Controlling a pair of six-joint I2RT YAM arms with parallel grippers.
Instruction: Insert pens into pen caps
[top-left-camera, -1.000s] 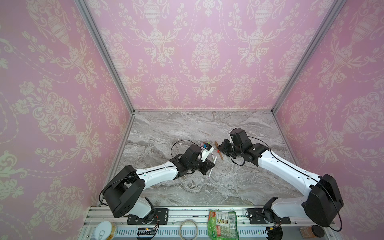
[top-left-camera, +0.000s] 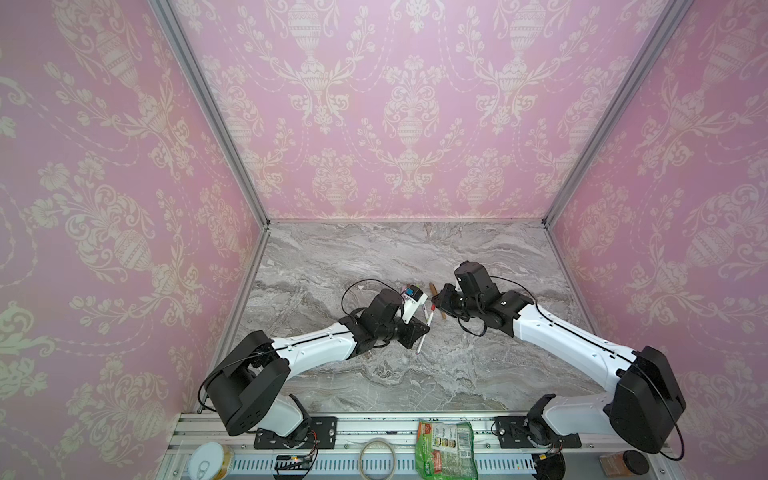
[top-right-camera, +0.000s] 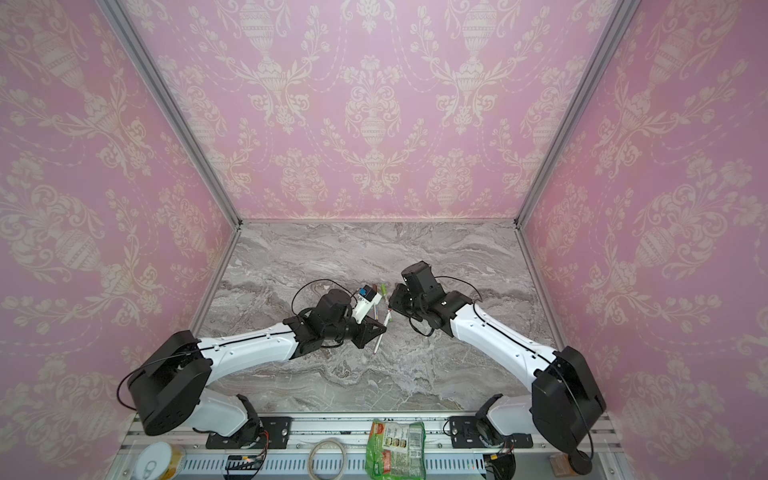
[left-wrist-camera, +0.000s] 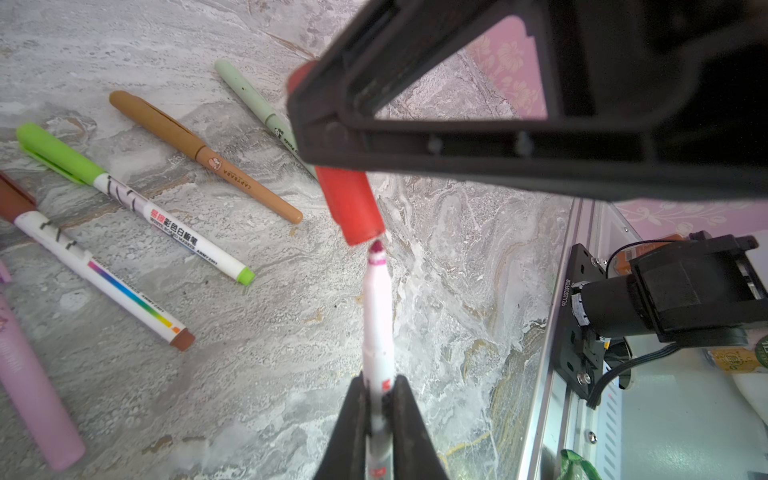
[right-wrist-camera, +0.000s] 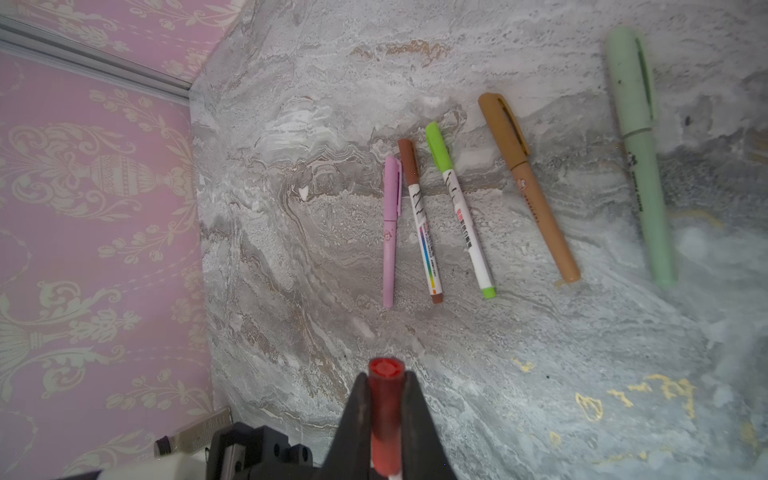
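In the left wrist view an uncapped white pen (left-wrist-camera: 377, 312) with a red tip rises from my left gripper, which is shut on its body. Just above that tip is the open end of a red cap (left-wrist-camera: 356, 200). The tip shows at the cap's rim, slightly to the right; whether they touch I cannot tell. My right gripper is shut on the red cap, whose end faces the camera in the right wrist view. From above, pen and cap are close together between the left gripper (top-left-camera: 410, 329) and right gripper (top-left-camera: 438, 301).
Several capped pens lie flat on the marble table: pink (right-wrist-camera: 389, 232), brown-and-white (right-wrist-camera: 424, 232), green-and-white (right-wrist-camera: 468, 224), tan (right-wrist-camera: 532, 192) and pale green (right-wrist-camera: 648, 176). Both arms stand close together above the table's middle. The back of the table (top-left-camera: 344, 248) is clear.
Over the last second my right gripper has come left and slightly toward the front, bringing the red cap to the pen's tip. The left arm has stayed still.
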